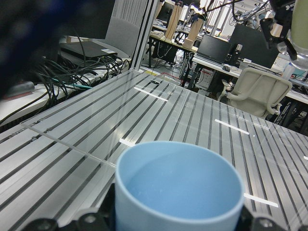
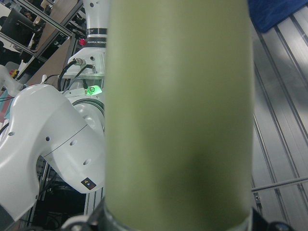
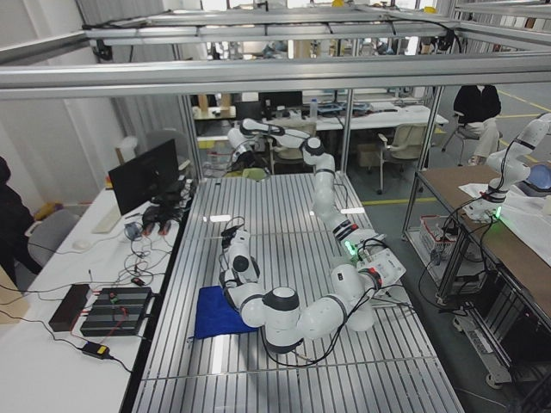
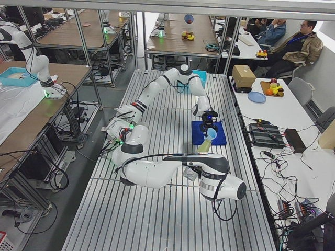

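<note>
A light blue cup [image 1: 179,187] [image 4: 211,133] fills the lower middle of the left wrist view, upright, my left gripper [image 3: 231,232] shut on it. A pale green cylindrical container [image 2: 178,110] [image 3: 255,174] [image 4: 203,148] fills the middle of the right wrist view, held by my right gripper; its fingers are mostly hidden. In the camera right view the cup and green container overlap along the line of sight.
A blue cloth [image 3: 215,318] [image 4: 220,137] lies on the slatted metal table [image 3: 207,379] [image 4: 125,219]. Side desks with monitor, boxes and cables line one edge. A blue bin [image 4: 200,76] stands at the table's end. The arms curve over the middle.
</note>
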